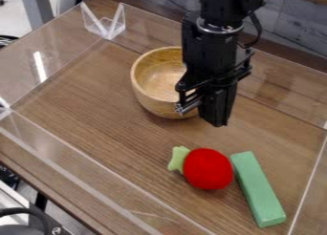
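My black gripper (207, 113) hangs at centre over the front right of a round wooden bowl (156, 81), its fingers pointing down. It looks shut, with nothing visible between the fingertips. Below it on the wooden table lie a red object (207, 170) with a pale green tip at its left and, to its right, a long green block (261, 189). The arm hides part of the bowl.
A clear plastic rack (105, 21) stands at the back left. The left of the table (76, 134) is bare, as is the area right of the gripper. A dark cable lies at the lower left edge.
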